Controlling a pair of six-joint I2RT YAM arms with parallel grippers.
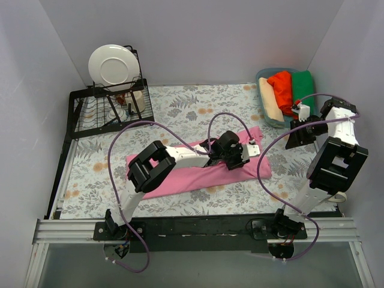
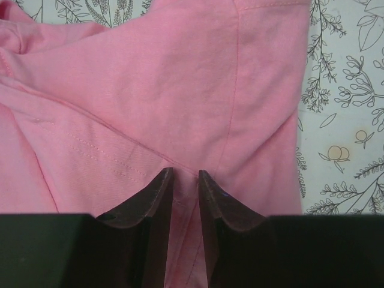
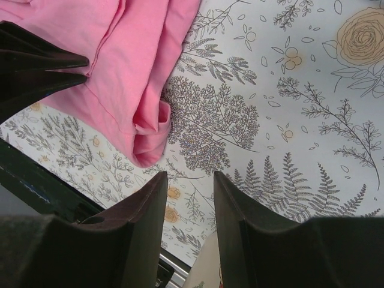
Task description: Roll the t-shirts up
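The pink t shirt (image 1: 186, 180) is spread across the table, a narrow strip folded at its right end. Over that right part hangs my left gripper (image 1: 241, 165), its fingers a short gap apart. The left wrist view puts the tips of this gripper right at the cloth (image 2: 150, 78), by a fold edge and a small pucker; a firm pinch does not show. From the right, the right wrist view also shows the left fingers (image 3: 42, 57) against the shirt (image 3: 123, 90). My right gripper is part open and empty, beside the blue bin.
The blue bin (image 1: 262, 111) holds cream, orange and green rolls of cloth at the back right. A black dish rack (image 1: 90, 123) with a white plate (image 1: 114, 65) stands at the left. Bare patterned tabletop (image 1: 180, 102) lies behind the shirt.
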